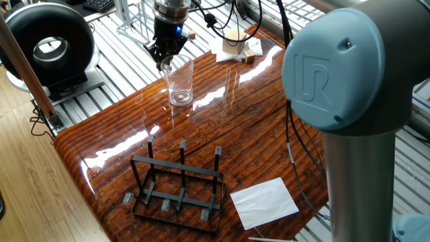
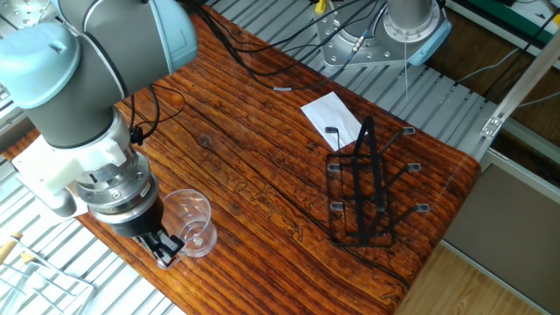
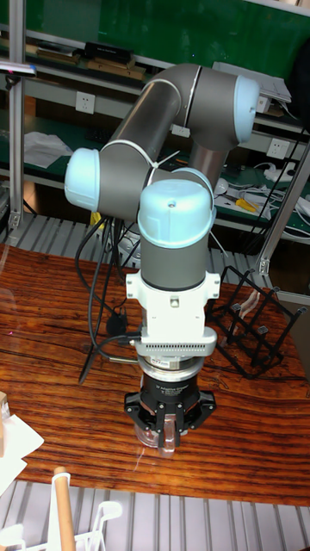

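A clear plastic cup (image 1: 180, 84) is near the far edge of the wooden table, its open mouth up. My gripper (image 1: 163, 65) points down at the cup's rim, and in the third exterior view its fingers (image 3: 169, 436) are close together. The handle of the cup (image 2: 200, 238) appears pinched between them. Whether the cup's base touches the table is hard to tell. A black wire rack (image 1: 178, 195) with several upright prongs rests on the table, well away from the gripper.
A white paper square (image 1: 265, 203) lies beside the rack. Small wooden blocks (image 1: 234, 42) sit on paper near the table's back corner. Loose cables (image 2: 262, 70) hang by the arm. Mid-table is clear between cup and rack.
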